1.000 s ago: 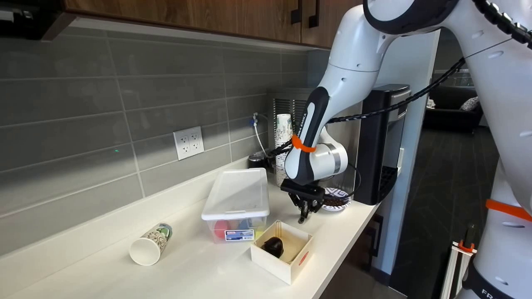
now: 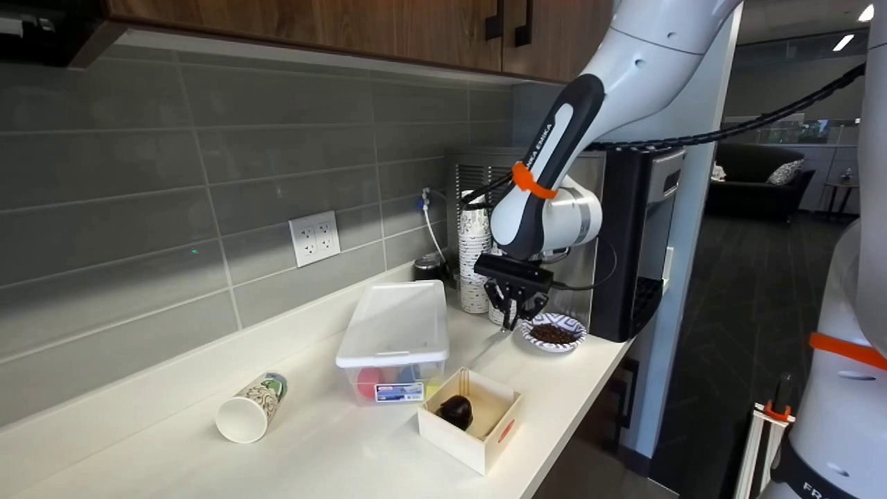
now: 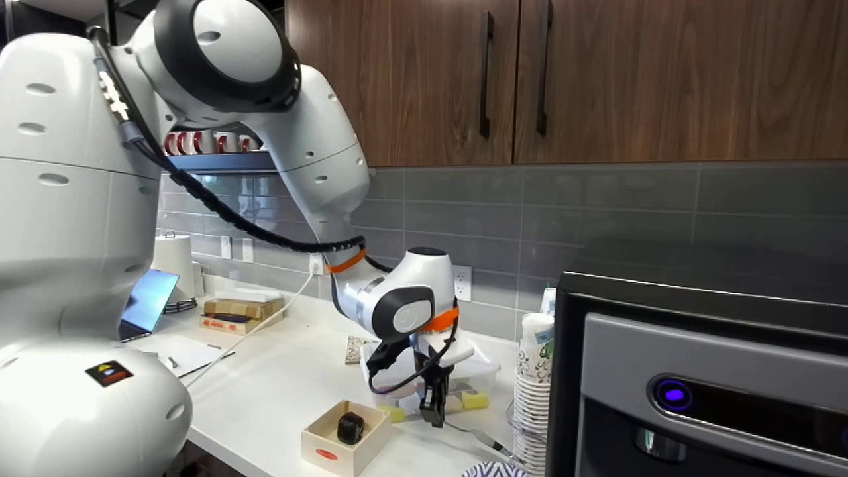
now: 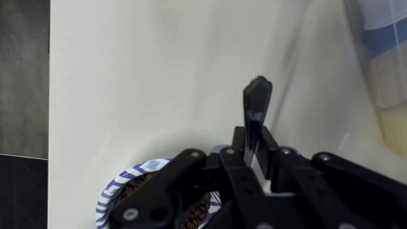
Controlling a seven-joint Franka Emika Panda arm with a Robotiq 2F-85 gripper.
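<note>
My gripper [image 2: 508,327] is shut on a silver utensil [image 2: 488,348] above the counter, close to the patterned bowl of coffee beans [image 2: 554,334]. In the wrist view, the utensil's dark reflective handle [image 4: 258,97] sticks out past the fingertips, between the fingers; the fingers hide much of the rest. Exterior view 2 shows its slim head [image 3: 486,438] reaching right, toward the bowl [image 3: 494,470]; whether it is a fork or a spoon I cannot tell. A small wooden box [image 2: 453,441] with a black object [image 2: 455,411] in it sits in front of the gripper.
A lidded clear bin [image 2: 394,328] stands against the backsplash side. Stacked paper cups [image 2: 475,258] rise behind the gripper, beside the black-fronted machine [image 2: 632,241]. One cup [image 2: 251,407] lies on its side at the left. Open counter lies between it and the box.
The gripper has moved away from the wooden box, up and back toward the cup stack. The silver utensil now shows below it, and the bowl is less covered.
</note>
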